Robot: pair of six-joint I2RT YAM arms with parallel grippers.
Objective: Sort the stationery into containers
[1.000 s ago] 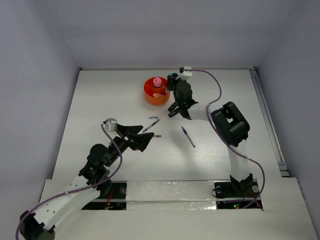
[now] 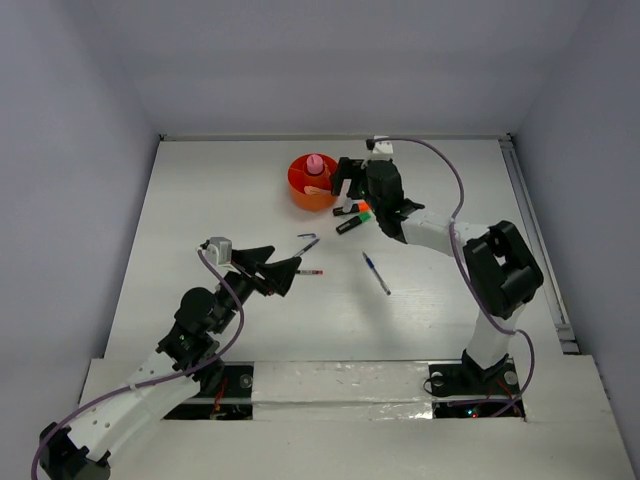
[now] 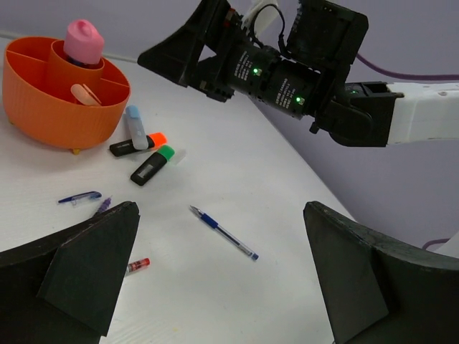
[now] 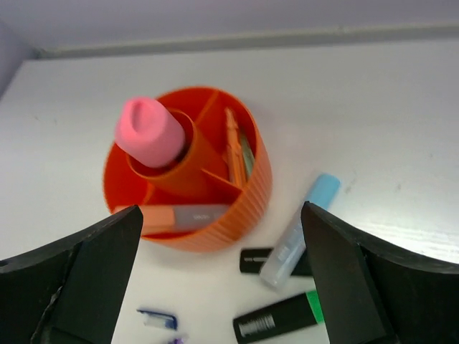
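An orange organizer (image 2: 310, 200) holds a pink item (image 4: 149, 130) and several other items. My right gripper (image 2: 348, 178) is open above and right of it, over a light-blue marker (image 4: 300, 226). Beside that lie an orange-capped black highlighter (image 3: 125, 147) and a green-capped one (image 3: 149, 169). A blue pen (image 3: 226, 234), a small blue item (image 3: 79, 197), a purple-tipped pen (image 2: 305, 250) and a red-marked item (image 3: 138, 266) lie in front. My left gripper (image 2: 275, 270) hangs open at the front left, near those pens, with nothing seen between its fingers.
Walls enclose the white table (image 2: 180, 220) on the back and sides. The table's left side and right front are largely clear.
My right gripper has opened and moved slightly right, its arm shifting right too. The light-blue marker now shows lying outside the organizer, on the highlighters. The left arm is nearly still.
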